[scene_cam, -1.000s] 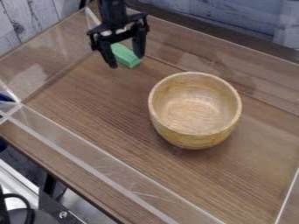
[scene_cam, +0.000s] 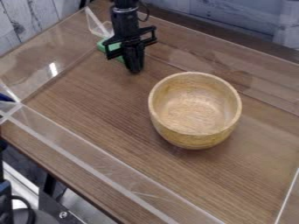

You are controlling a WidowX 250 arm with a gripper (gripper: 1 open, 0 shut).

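Note:
My black gripper (scene_cam: pixel 131 48) reaches down from the top over a green object (scene_cam: pixel 114 54) at the upper middle of the wooden table. The gripper mostly covers the object, so only parts of the green show around it. The fingers look close together; whether anything is between them is unclear.
A large wooden bowl (scene_cam: pixel 194 108) stands right of centre. The table (scene_cam: pixel 82 131) is clear on the left and in front. A wall and the table's edge run along the back.
The gripper has moved slightly right and drawn its fingers inward over the green object, which is now more hidden and has stayed in the same place.

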